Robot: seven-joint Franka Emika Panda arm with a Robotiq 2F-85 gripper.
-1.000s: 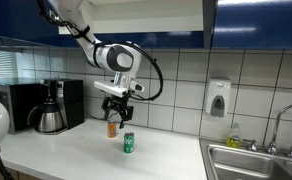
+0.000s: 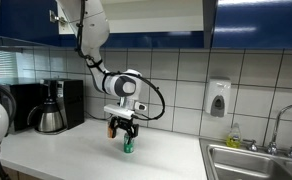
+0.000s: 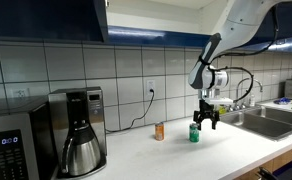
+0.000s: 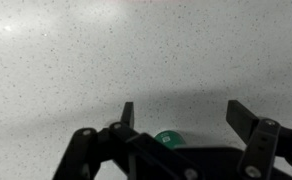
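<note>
A green can (image 2: 129, 145) stands upright on the white counter, and in the wrist view only the top of the green can (image 4: 170, 139) shows at the lower edge, partly covered by the gripper's body. My gripper (image 2: 122, 127) is low over the counter close to this can, its fingers spread with nothing between them. In the wrist view the open gripper has the top of the green can between its fingers at the lower edge and bare speckled counter beyond them. An orange can (image 3: 159, 131) stands upright apart from the green can (image 3: 194, 133); in exterior view 1 the arm partly hides it.
A kettle (image 2: 52, 117) and a black appliance (image 2: 70, 103) stand at the left of exterior view 1. The sink (image 2: 251, 160) lies to the right, with a soap bottle (image 2: 234, 134) behind it. The counter (image 2: 76, 155) in front is clear.
The arm has come down toward the counter, bringing the gripper to the green can's height. Neither can has visibly moved.
</note>
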